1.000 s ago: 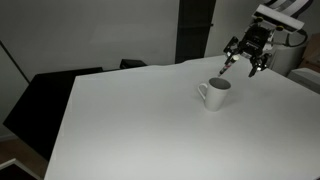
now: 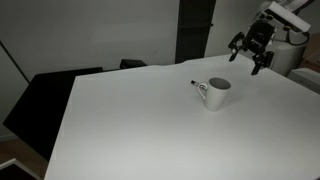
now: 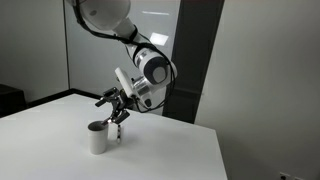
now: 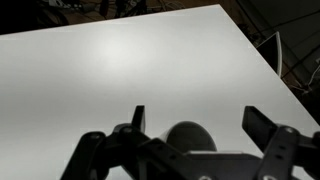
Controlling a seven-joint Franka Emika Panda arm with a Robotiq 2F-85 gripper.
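A white mug (image 2: 215, 97) stands upright on the white table, its handle to the left in exterior view 1. Close by the handle shows a small slim thing like a marker (image 2: 196, 84), with a dark end; whether it lies on the table behind the mug or leans against it, I cannot tell. Beyond and above the mug hangs my gripper (image 2: 247, 57), open, its fingers wide apart with nothing between them. In the wrist view the mug (image 4: 190, 136) looks dark, partly hidden behind the gripper's body. Exterior view 2 shows the gripper (image 3: 109, 110) above the mug (image 3: 98, 141).
Most of the white table (image 2: 130, 125) is bare. Dark furniture (image 2: 52, 105) stands past its left edge. The table's far corner shows in the wrist view, with dark clutter and cables beyond it.
The slim thing was upright between gripper and mug; now it shows left of the mug by the handle. The gripper has moved slightly right, away from the mug.
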